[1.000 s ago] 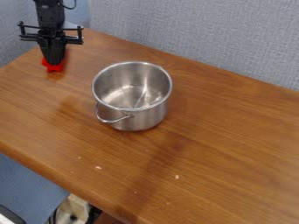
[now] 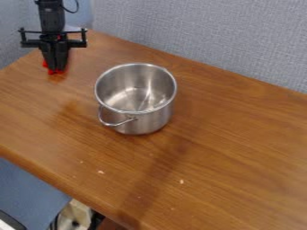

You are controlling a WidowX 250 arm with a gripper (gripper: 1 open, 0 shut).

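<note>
My black gripper [image 2: 54, 63] is at the upper left, low over the wooden table [image 2: 228, 162], shut on a red object [image 2: 48, 65] that is mostly hidden behind the fingers. To the right of it a steel pot [image 2: 135, 101] with a wire handle stands upright on the table.
The table is bare to the right of the pot and in front of it. A grey wall [image 2: 204, 36] runs behind it, and the table's left edge drops away at the lower left.
Over the last second the gripper has shifted slightly at the upper left. The red object showed more a second ago and is now mostly covered. The pot has not moved.
</note>
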